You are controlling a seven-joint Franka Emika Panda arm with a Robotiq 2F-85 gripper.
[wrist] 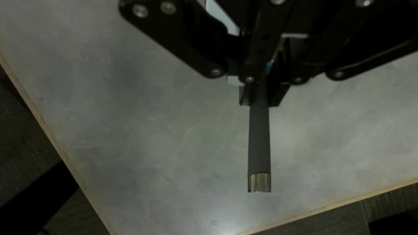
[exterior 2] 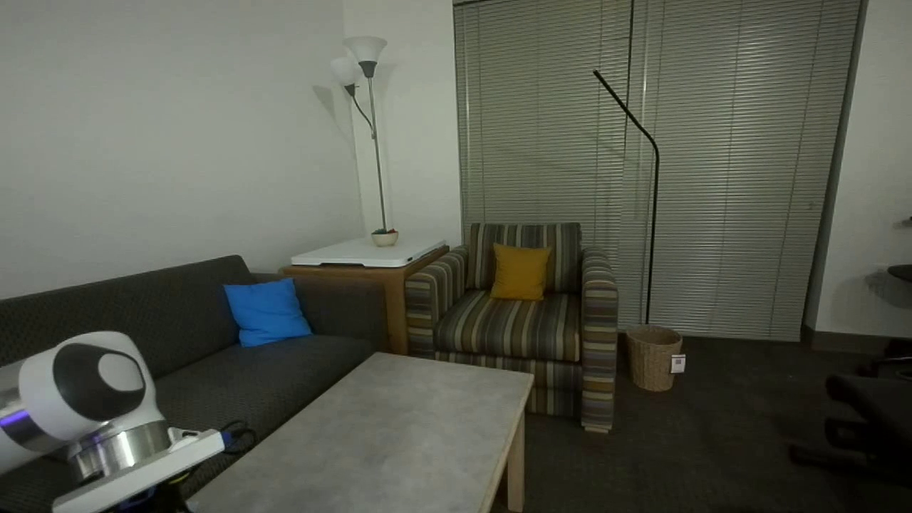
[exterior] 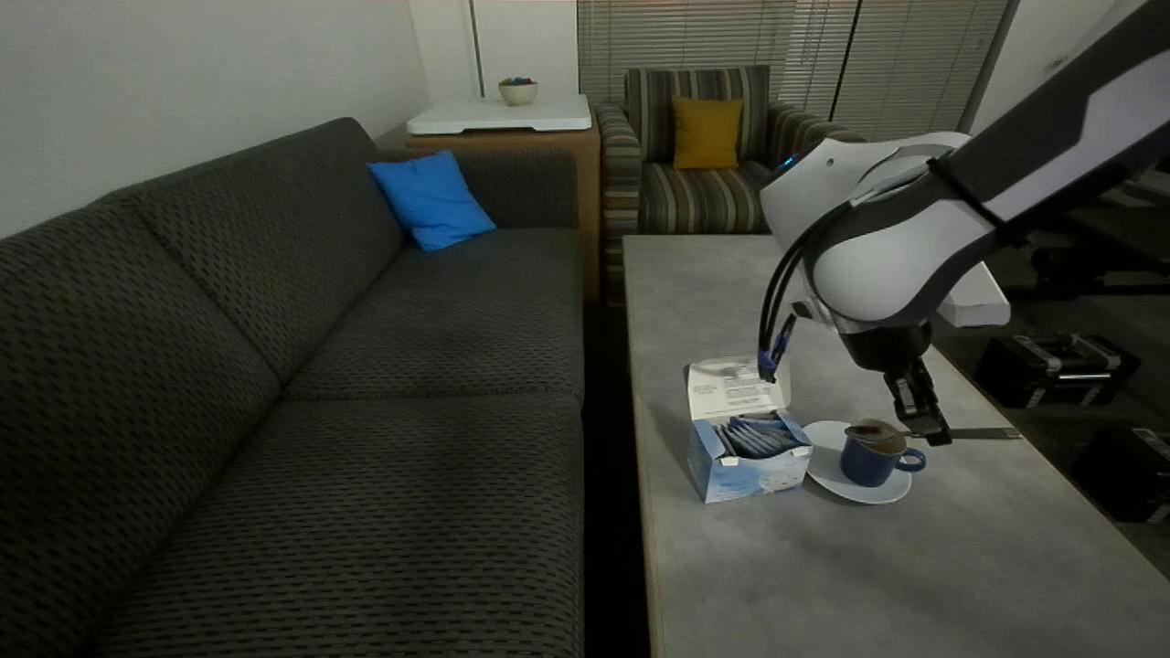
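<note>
A metal spoon is held sideways, with my gripper [exterior: 932, 429] shut on it. In exterior view 1 its handle [exterior: 984, 433] points right, and its bowl end shows at the mouth of a blue cup [exterior: 868, 465]; whether it touches the cup I cannot tell. The cup stands upright on a white saucer [exterior: 824, 472], handle to the right. In the wrist view the spoon's grey handle [wrist: 259, 145] sticks out from between the fingers, above the table, while the bowl end is hidden behind the gripper. Exterior view 2 shows neither cup nor spoon.
An open box of sachets [exterior: 746, 477] stands just left of the saucer on the grey table [exterior: 932, 581]. The sofa [exterior: 439, 493] runs along the table's left side. Bare tabletop lies in front of the cup and behind the box.
</note>
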